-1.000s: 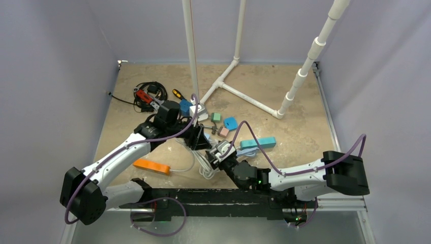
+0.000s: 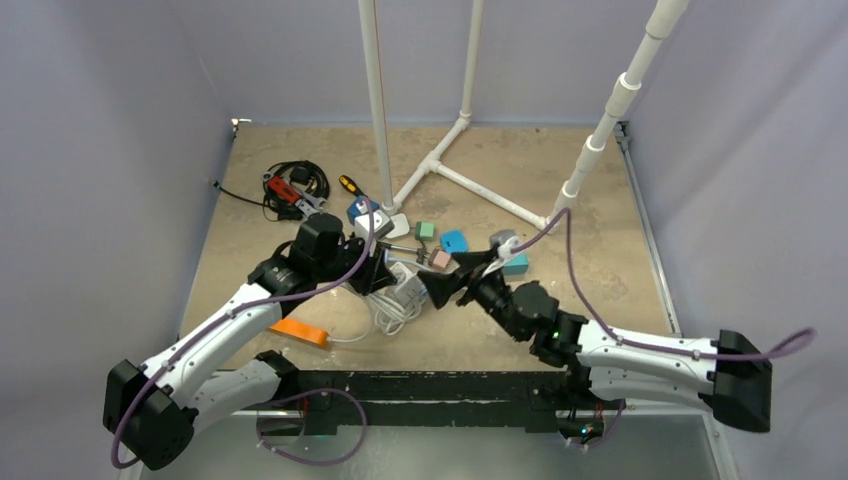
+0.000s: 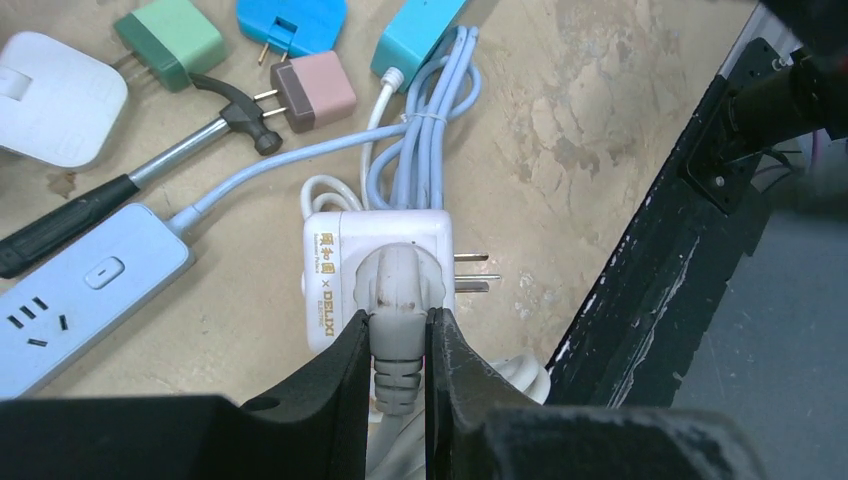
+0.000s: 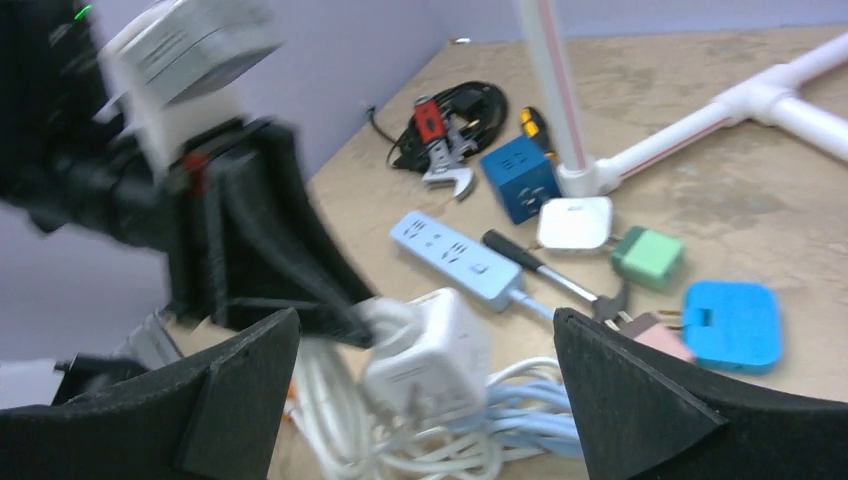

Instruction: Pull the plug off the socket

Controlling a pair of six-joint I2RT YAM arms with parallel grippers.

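Observation:
In the left wrist view a grey-white plug (image 3: 397, 275) sits against the face of a white cube socket (image 3: 432, 232). My left gripper is shut on the plug's body, one black finger on each side. The cube's own metal prongs (image 3: 478, 275) point out to the right, free of anything. My right gripper stands open; in its view the white cube (image 4: 443, 345) appears beyond the fingers, with nothing gripped between them. Whether the plug's pins are fully in the cube is hidden.
White and blue cables (image 3: 430, 150) lie bundled around the cube. Close by are a power strip (image 3: 90, 290), a hammer (image 3: 150, 170), a pink adapter (image 3: 318, 90) and a blue adapter (image 3: 290, 22). A white pipe frame (image 2: 490, 195) stands behind. Bare table (image 2: 590, 270) lies to the right.
My right arm has swung back, its gripper lifting away from the cube, which now shows uncovered. The left gripper has shifted slightly left.

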